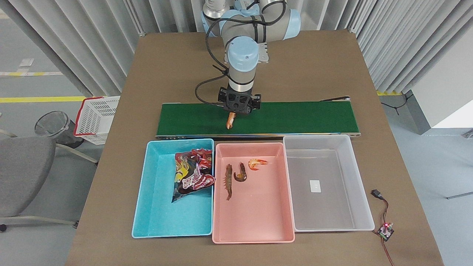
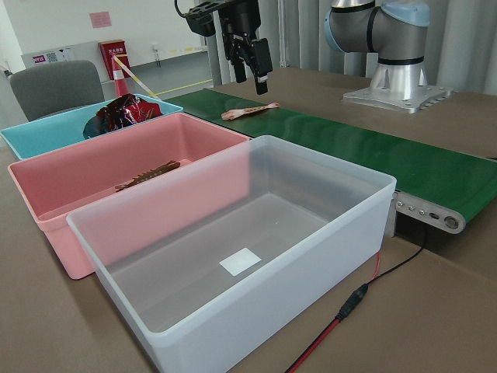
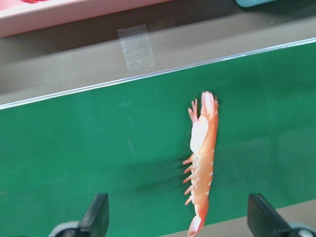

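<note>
An orange shrimp [image 3: 202, 158] lies lengthwise across the green conveyor belt [image 1: 292, 117]. In the front view its head end [image 1: 230, 121] shows just below the black gripper [image 1: 239, 106]. In the left view the gripper [image 2: 250, 78] hangs above the shrimp [image 2: 245, 112]. In the wrist view the gripper is open, its fingers either side of the shrimp's lower end with nothing held. The pink tray [image 1: 252, 212] holds two brown shrimp [image 1: 228, 181] and a small orange shrimp [image 1: 257, 164].
A cyan tray [image 1: 168, 221] holds a glossy red-and-black bag [image 1: 191, 175]. The clear tray [image 1: 332, 208] is empty apart from a white label. A small circuit board [image 1: 385, 231] with cables lies right of the trays. The belt's right stretch is empty.
</note>
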